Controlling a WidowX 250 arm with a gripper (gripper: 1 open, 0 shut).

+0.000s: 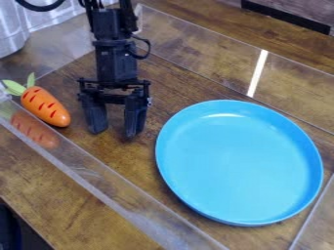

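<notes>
My black gripper [113,114] hangs low over the wooden surface at the upper left of centre, its fingertips close to or on the wood. The fingers stand apart, and nothing clearly shows between them. An orange toy carrot [45,104] with green leaves lies just left of it. A large light-blue plate [239,156] fills the right half, to the right of my gripper.
A clear transparent wall runs diagonally along the lower left, near the carrot. The wood behind the plate and between gripper and back edge is free. A white object [26,24] stands at the top left corner.
</notes>
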